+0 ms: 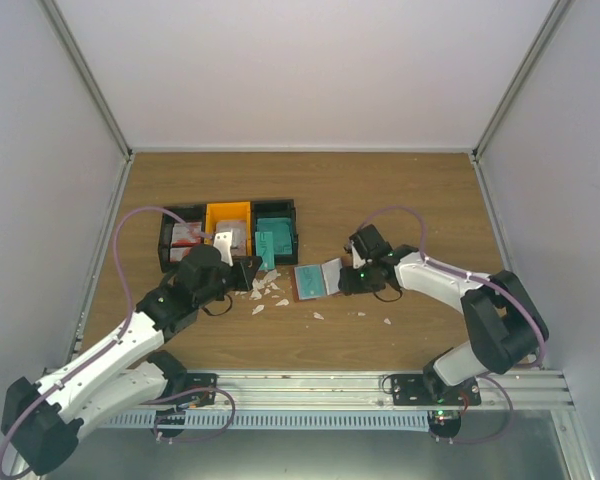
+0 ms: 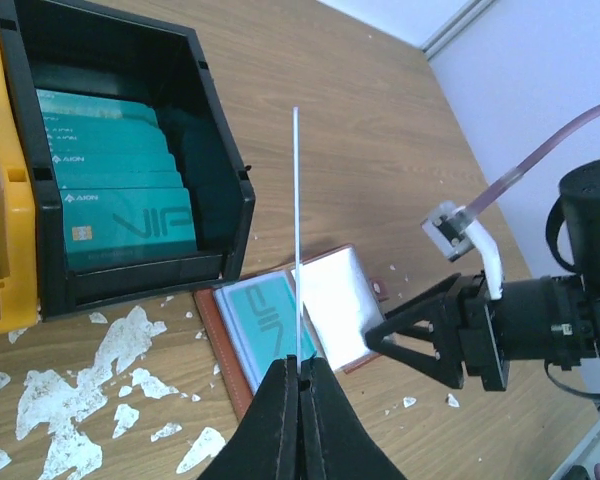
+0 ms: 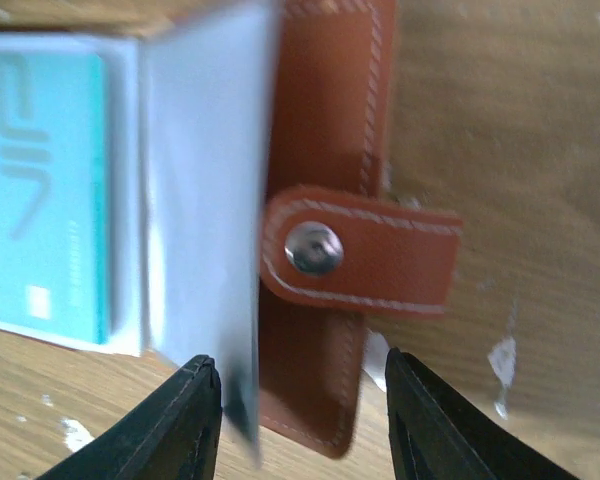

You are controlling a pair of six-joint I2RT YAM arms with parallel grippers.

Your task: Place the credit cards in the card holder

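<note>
My left gripper [image 1: 256, 264] is shut on a teal credit card [image 1: 266, 248]; in the left wrist view this card [image 2: 297, 230] shows edge-on, as a thin upright line. The brown card holder [image 2: 223, 345] lies open on the table, a teal card [image 2: 265, 318] in its left side and a white sleeve [image 2: 335, 305] at its right. Over the holder's right side, my right gripper is part open. The edge of the raised white sleeve [image 3: 202, 200] shows near its left finger; a brown snap strap [image 3: 380, 255] lies beyond the fingertips.
A black bin [image 2: 208, 110] holds a stack of teal cards. Beside it stand an orange bin [image 1: 228, 208] and another black bin [image 1: 164, 240] with red-and-white cards. White flakes [image 2: 65, 400] are scattered on the wood. The table's back right is clear.
</note>
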